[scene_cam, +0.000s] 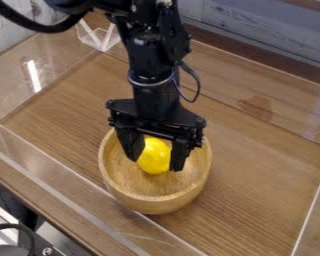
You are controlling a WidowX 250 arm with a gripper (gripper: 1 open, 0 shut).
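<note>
My black gripper [155, 146] hangs down over a round wooden bowl [157, 200], its fingers open on either side of a yellow object [155, 161] that rests inside the bowl. The upper part of the yellow object is partly hidden by the gripper body.
The bowl stands on a wooden table [256, 200] near its front left edge. The table surface to the right and behind is clear. A pale wall runs along the back, and a clear object [96, 32] sits at the upper left.
</note>
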